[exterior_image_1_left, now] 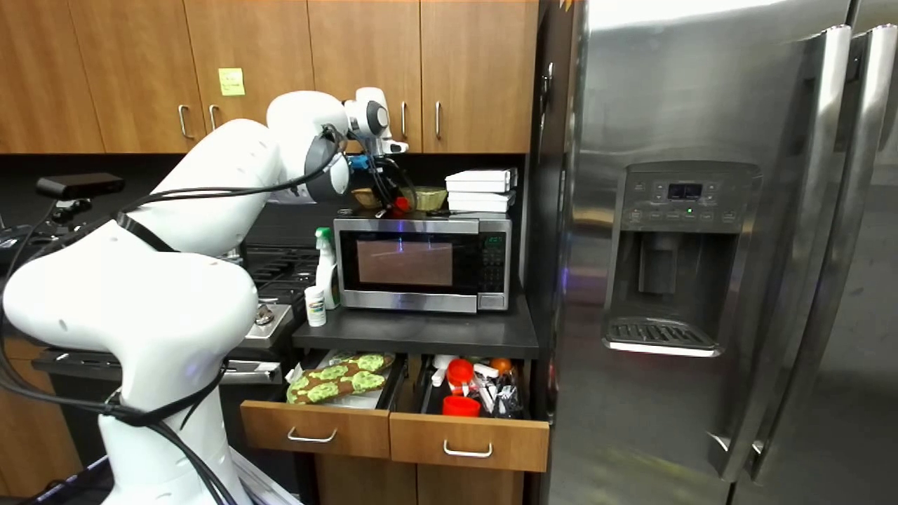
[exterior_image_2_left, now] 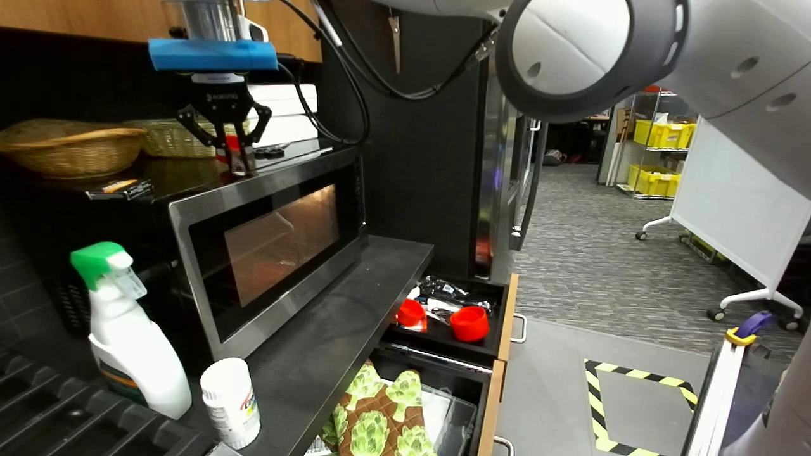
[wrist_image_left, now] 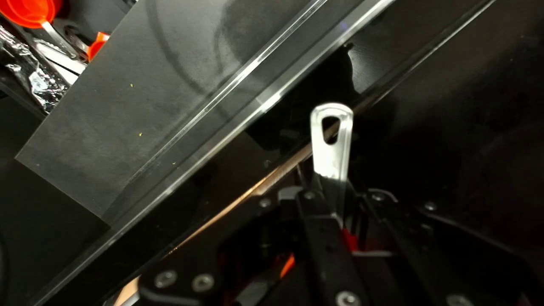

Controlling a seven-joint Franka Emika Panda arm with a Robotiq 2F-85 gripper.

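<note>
My gripper [exterior_image_2_left: 241, 166] is above the microwave top, near its front edge, pointing down. It is shut on the silver handle [wrist_image_left: 331, 160] of a red utensil, which looks like a measuring cup. The handle's slotted end sticks out past the fingers in the wrist view. Most of the red part [exterior_image_1_left: 401, 205] is hidden by the fingers; a bit of it shows beside them in exterior view 2. Whether the utensil touches the microwave [exterior_image_1_left: 410, 264] I cannot tell.
Wicker baskets [exterior_image_2_left: 72, 148] and stacked white boxes [exterior_image_1_left: 478, 192] flank the gripper. Below, two drawers stand open: one holds a patterned oven mitt [exterior_image_1_left: 337, 380], the other red cups [exterior_image_1_left: 460, 407] and utensils. A spray bottle [exterior_image_2_left: 137, 342] and white canister [exterior_image_2_left: 230, 403] stand by the microwave.
</note>
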